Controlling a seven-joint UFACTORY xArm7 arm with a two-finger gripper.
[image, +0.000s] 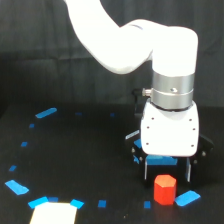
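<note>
A red block (165, 189) with a many-sided front face stands on the dark table in the lower right of the camera view. Right over it comes the white arm, its black gripper (166, 175) pointing down. The dark fingers (187, 170) look spread, one to each side above the block, with a gap between them. Against the black background their tips are hard to make out, and whether they touch the block cannot be told.
Blue tape pieces lie about the table, including one strip (188, 198) right of the block and another (17, 187) at the left. A pale, square-faced object (53, 213) stands at the bottom edge. Much of the table's left half is clear.
</note>
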